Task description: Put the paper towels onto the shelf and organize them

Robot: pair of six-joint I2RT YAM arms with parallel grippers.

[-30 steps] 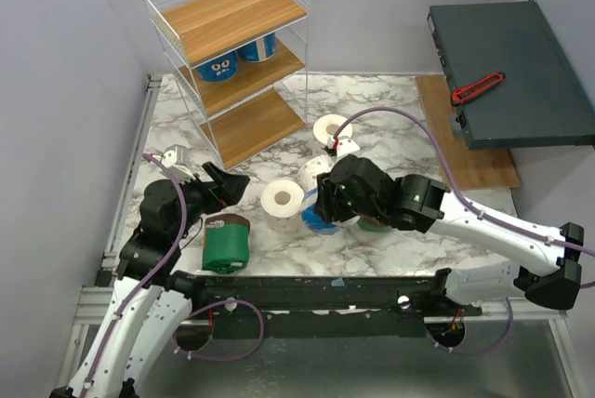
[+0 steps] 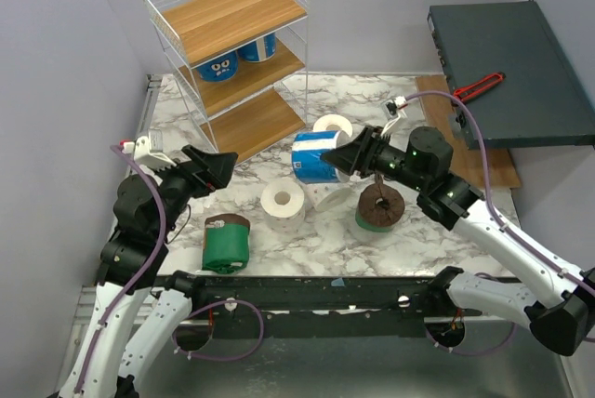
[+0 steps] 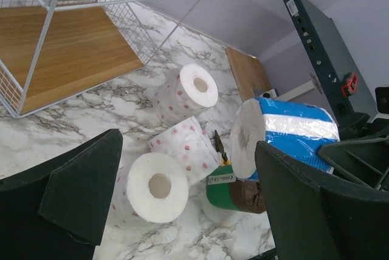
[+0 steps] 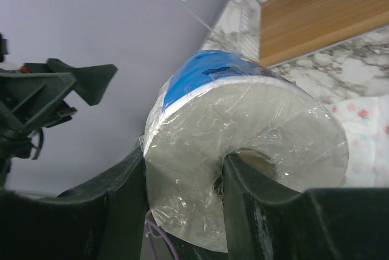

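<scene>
My right gripper (image 2: 355, 152) is shut on a blue-wrapped paper towel roll (image 2: 318, 158), holding it sideways above the table; its clear-wrapped end fills the right wrist view. My left gripper (image 2: 209, 165) stands open and empty at the left. A wire shelf with wooden boards (image 2: 249, 124) stands at the back, with two blue rolls (image 2: 220, 67) on its middle board; the bottom board is bare. White rolls (image 2: 283, 218) (image 3: 182, 99) stand on the marble table, with a patterned one (image 3: 185, 147) lying between them.
A green roll (image 2: 225, 247) lies at front left, a brown-and-green one (image 2: 379, 212) at right. A dark case (image 2: 507, 54) with a red tool (image 2: 478, 86) rests at back right on a wooden board. Marble is clear at the front right.
My right gripper has risen and moved toward the back right, carrying the blue roll. My left gripper has drawn slightly back toward the left.
</scene>
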